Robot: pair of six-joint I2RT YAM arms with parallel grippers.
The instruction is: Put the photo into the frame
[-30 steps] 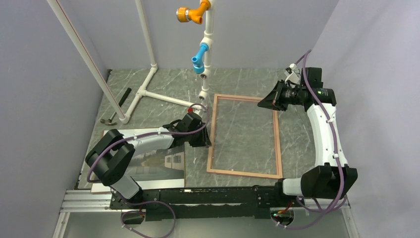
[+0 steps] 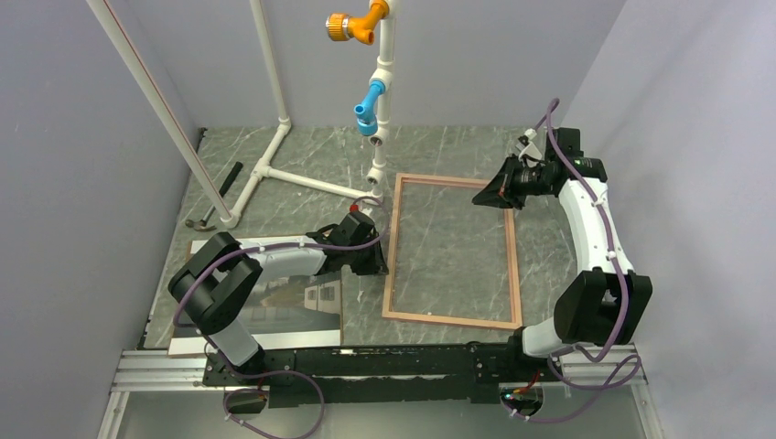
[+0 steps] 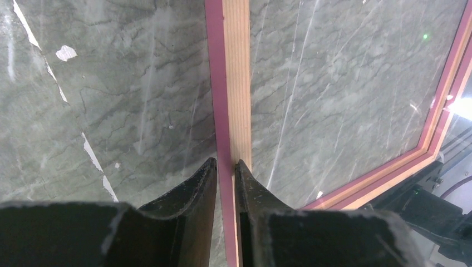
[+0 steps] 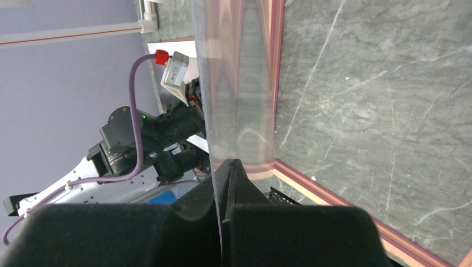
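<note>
The wooden frame [image 2: 517, 274] lies flat at mid table, its inside showing only grey tabletop in the top view. My left gripper [image 2: 384, 268] is at the frame's left bar; in the left wrist view its fingers [image 3: 192, 192] stand part open, with the bar [image 3: 240, 100] between and under their tips. Whether they touch it, I cannot tell. Above the frame's far right part, my right gripper [image 2: 476, 199] is shut on the edge of a thin clear sheet [image 4: 245, 111], which stretches away from its fingertips. The photo [image 2: 297, 297] lies at the left, partly under my left arm.
White pipes [image 2: 311, 183] with blue [image 2: 368, 108] and orange [image 2: 357, 26] fittings rise behind the frame. A hammer [image 2: 220, 197] lies at the far left. Tabletop right of the frame is bare.
My right arm has shifted slightly left, its gripper staying over the frame. The left arm has edged a little right and down at the elbow, its gripper still at the left bar.
</note>
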